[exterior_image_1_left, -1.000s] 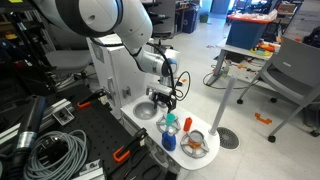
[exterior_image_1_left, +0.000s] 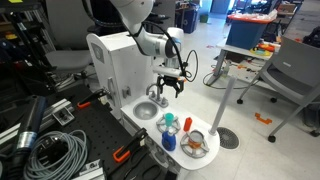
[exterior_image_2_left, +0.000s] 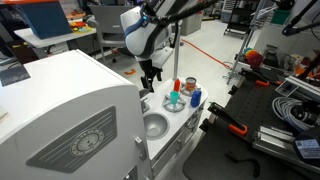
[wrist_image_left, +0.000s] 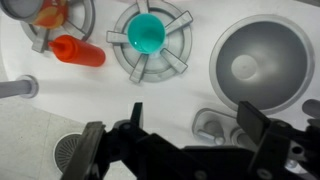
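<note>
My gripper hangs above the white counter, its two fingers (wrist_image_left: 132, 118) wide apart and nothing between them. Exterior view 1 has the gripper (exterior_image_1_left: 172, 82) raised over the sink side. A teal cup (wrist_image_left: 146, 33) stands upright on a grey burner (wrist_image_left: 173, 62), ahead of the fingers in the wrist view. Beside that burner is a red bottle (wrist_image_left: 78, 51), and past it an orange-brown container (wrist_image_left: 55, 12) on another burner. The blue object (exterior_image_1_left: 169, 141) stands at the counter's near edge. The round grey sink bowl (wrist_image_left: 262, 60) looks empty.
A metal faucet (wrist_image_left: 213, 130) rises beside the sink, close under the gripper. A thin white post (exterior_image_1_left: 223, 95) stands at the counter's back edge. A tall white cabinet (exterior_image_2_left: 90, 110) borders the sink end. Bare counter lies between sink and burners.
My arm and gripper have risen from low beside the sink to higher above the counter. The cup, bottle and other items on the counter look unmoved.
</note>
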